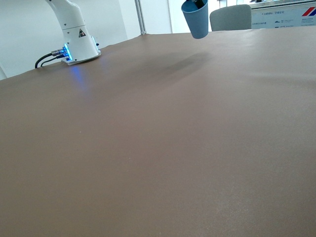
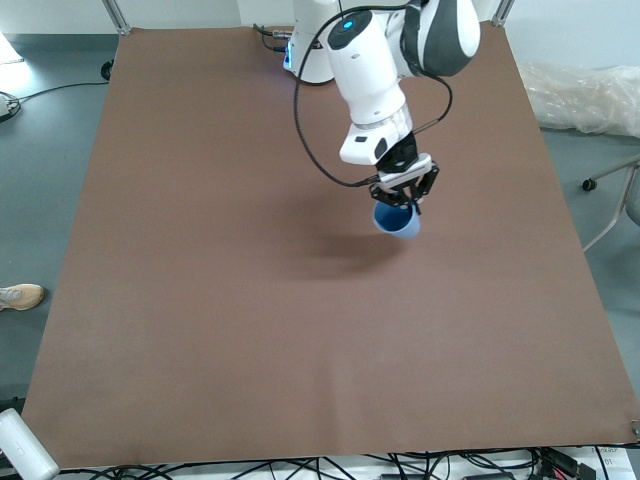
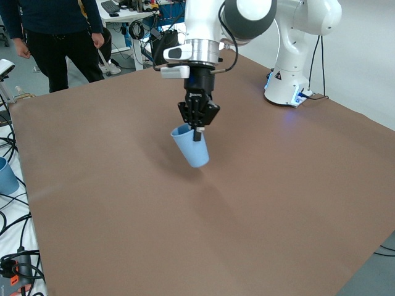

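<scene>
A light blue cup [image 2: 396, 224] [image 1: 196, 23] [image 3: 192, 150] hangs above the brown table [image 2: 300, 330] [image 1: 158, 148] [image 3: 216, 234], tilted slightly, with a shadow under it. My black gripper [image 2: 408, 204] [image 3: 196, 132] is shut on the cup at its rim, one finger reaching inside it in the top view. The white arm above it carries black cables.
The table top is otherwise bare. A white robot base [image 1: 81, 47] [image 3: 284, 86] stands at the back edge. In the right view a person [image 3: 62, 49] stands beside the table, and another blue cup [image 3: 6, 176] sits among cables off the table's edge.
</scene>
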